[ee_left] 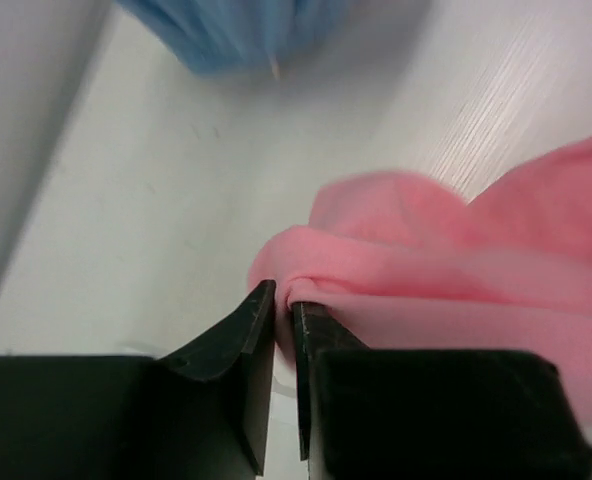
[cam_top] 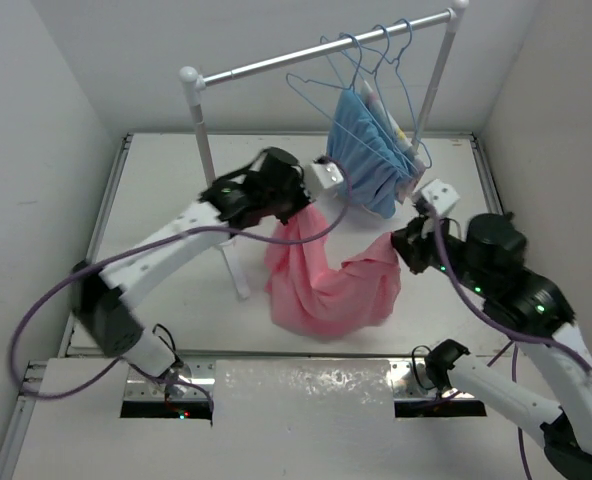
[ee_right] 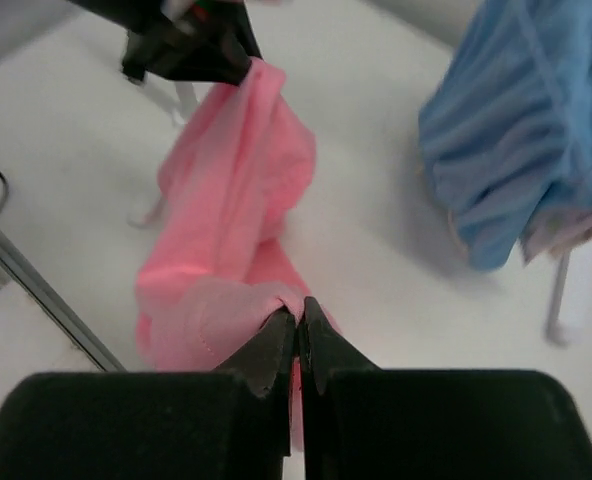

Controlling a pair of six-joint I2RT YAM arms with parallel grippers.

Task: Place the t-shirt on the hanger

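A pink T-shirt hangs bunched between my grippers, its lower part on or just over the white table. My left gripper holds one upper end, near the middle of the top view; pink cloth rises at its fingertips in the left wrist view. My right gripper is shut on the other end, at the right; the cloth runs from its fingertips toward the left gripper. Blue hangers hang on the white rail at the back.
A blue garment and a patterned one hang at the rail's right side. The rack's left post stands behind the left arm. Bare table shows at the left; walls close in both sides.
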